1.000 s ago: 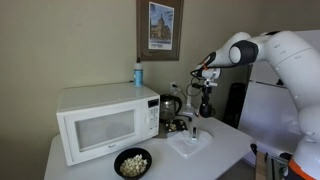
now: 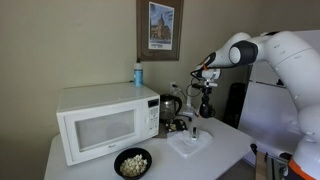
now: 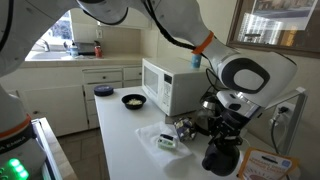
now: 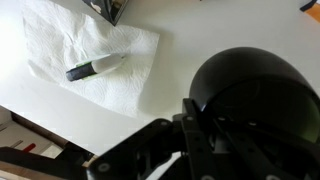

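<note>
A dark, rounded pot-like vessel [image 4: 255,90] fills the right side of the wrist view. My gripper is shut on its near edge; whether on the rim or a handle I cannot tell. In exterior view 2 the dark vessel [image 3: 221,160] hangs below the gripper [image 3: 216,128], at the right end of the white table. Exterior view 1 shows the gripper [image 2: 206,88] at the far right end, with the vessel [image 2: 205,109] under it. Any gap between vessel and table is hard to judge.
A white towel [image 4: 130,85] bears a small dark-and-white item [image 4: 95,67]. The microwave [image 2: 108,125], a glass kettle [image 2: 170,106] and a black bowl of pale pieces [image 2: 133,163] stand farther left. An orange-edged board [image 3: 268,165] lies beside the vessel. Bare tabletop [image 3: 120,140] shows left of the towel.
</note>
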